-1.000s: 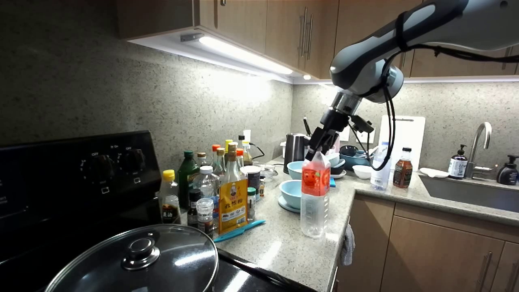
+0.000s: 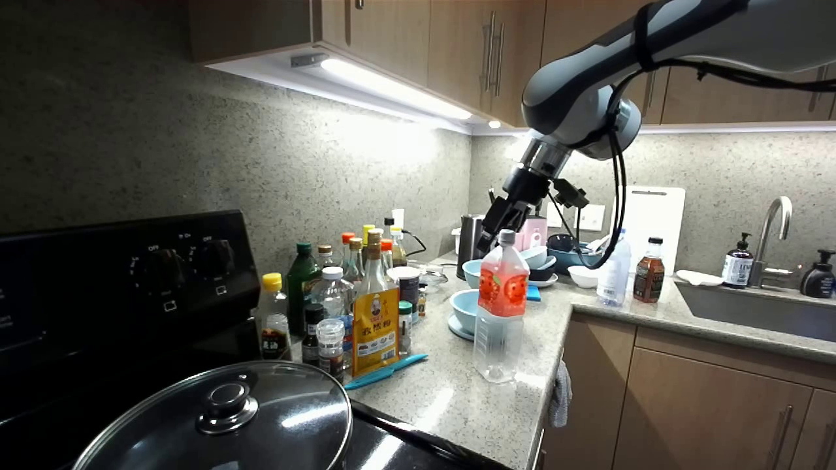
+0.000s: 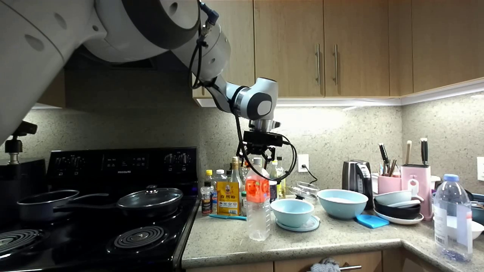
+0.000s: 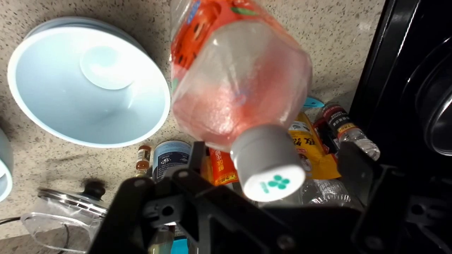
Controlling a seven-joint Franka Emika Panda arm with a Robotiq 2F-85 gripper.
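Note:
A clear plastic bottle with a red-orange label (image 2: 503,288) and a grey cap stands on the counter, close to its front edge. In the second exterior view the same bottle (image 3: 259,195) is upright in front of the condiments, left of a light-blue bowl (image 3: 292,212). My gripper is open; in the wrist view the bottle's grey cap (image 4: 267,163) appears between its spread fingers, with a gap on both sides. From the side, the gripper (image 2: 483,239) is tilted at cap height, just beside and behind the bottle's top.
Several condiment bottles and a yellow packet (image 2: 376,330) crowd the wall side. The stove with a lidded pan (image 2: 227,415) borders the counter. Farther along are another blue bowl (image 3: 342,202), a kettle (image 3: 357,181) and a water bottle (image 3: 452,217). A blue utensil lies on the counter in front of the packet.
My gripper has shifted left and slightly up, off the bottle's top. The bottle sits a little further left, its grey cap now in plain sight.

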